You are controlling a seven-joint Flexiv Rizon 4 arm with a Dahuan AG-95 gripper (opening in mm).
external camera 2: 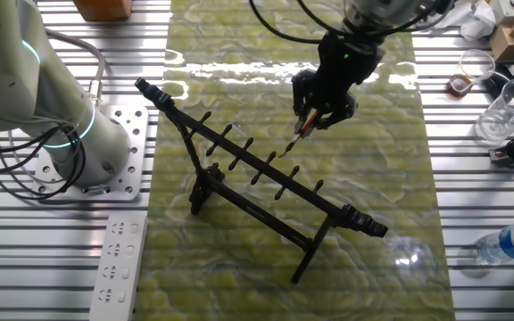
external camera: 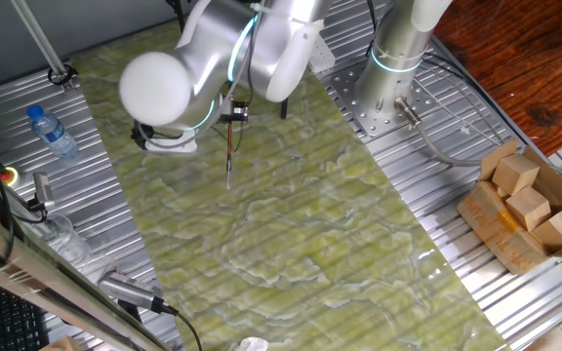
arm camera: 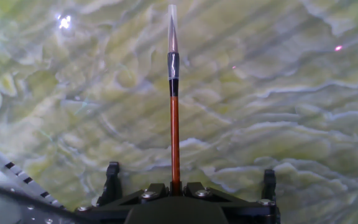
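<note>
A brush with a brown handle, black collar and pale tip under a clear sleeve [arm camera: 174, 124] points straight away from my gripper in the wrist view. The gripper is shut on its handle, holding it above the green mat. From exterior view 2, the black gripper [external camera 2: 318, 111] stands beside a black rack [external camera 2: 257, 165] with several short pegs along its top bar. The brush [external camera 2: 298, 135] slants down toward that bar, its tip close to the pegs; whether they touch cannot be told. No other brush shows on the rack.
Bare green marbled mat [external camera: 291, 244] covers the middle of the table. A box of wooden blocks [external camera: 501, 229] stands at the right, a water bottle [external camera: 54, 133] at the left. A power strip [external camera 2: 119, 267] lies near the rack, off the mat.
</note>
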